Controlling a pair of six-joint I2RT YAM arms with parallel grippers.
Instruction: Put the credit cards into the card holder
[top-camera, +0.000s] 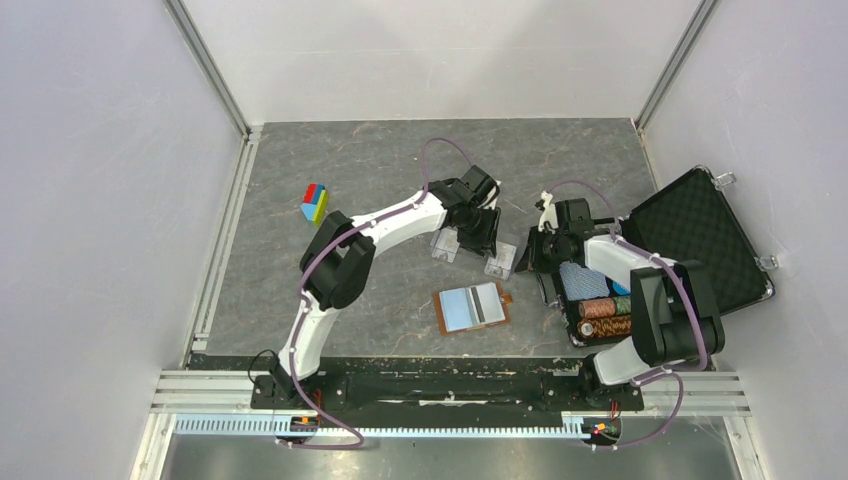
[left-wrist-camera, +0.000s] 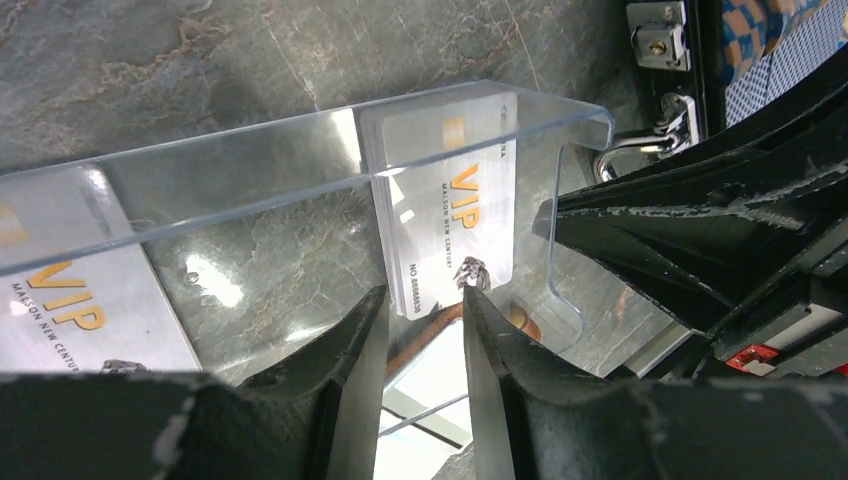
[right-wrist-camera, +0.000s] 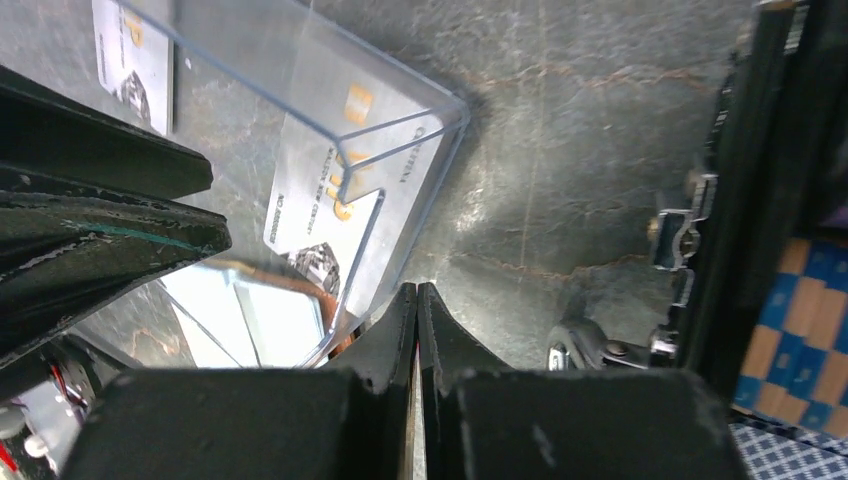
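A clear plastic card holder (left-wrist-camera: 255, 160) stands on the grey table. White VIP cards (left-wrist-camera: 445, 235) sit stacked in its right-hand compartment, and another card (left-wrist-camera: 90, 315) shows in the compartment to the left. Close to the right compartment, my left gripper is open, its fingertips apart at the near end of the stack with no card gripped between them. My right gripper is shut just off the holder's right end, with nothing visible between its fingers. The right wrist view shows the right-hand cards (right-wrist-camera: 335, 190) lying inside the clear wall.
Near the front of the table lies a brown board with white and blue sheets (top-camera: 472, 306). An open black case (top-camera: 705, 240) with rolled patterned cloths fills the right side. Coloured blocks (top-camera: 314, 202) stand far left; the table between is clear.
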